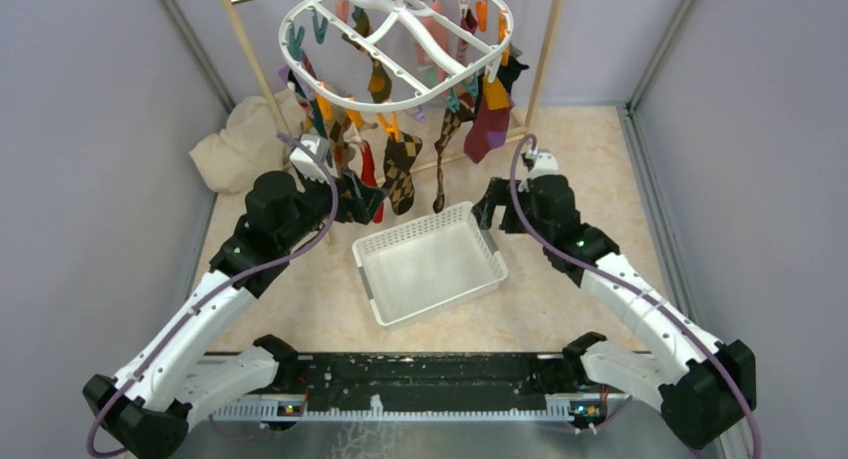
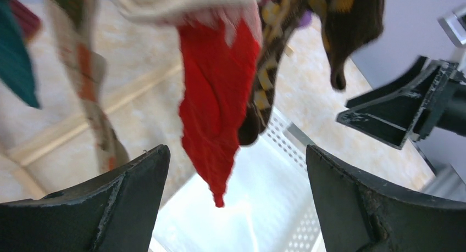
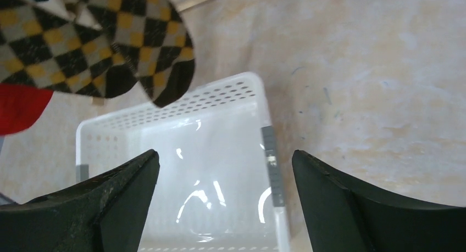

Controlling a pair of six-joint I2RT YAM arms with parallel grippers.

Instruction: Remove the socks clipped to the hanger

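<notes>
Socks hang from coloured clips on the white hanger [image 1: 400, 101]. My left gripper [image 1: 362, 197] stands open near a red sock [image 2: 211, 109], which hangs above and between its fingers in the left wrist view, touching neither as far as I can tell. My right gripper [image 1: 490, 204] is open at the right of the hanging socks. Its wrist view shows brown checkered socks [image 3: 159, 54] and part of the red sock [image 3: 19, 112] beyond its fingers, with nothing held.
A white basket [image 1: 362, 269] lies empty on the floor below the socks. A cream cushion [image 1: 225, 154] sits at the back left. A wooden frame [image 1: 543, 49] stands behind the hanger. The right floor is clear.
</notes>
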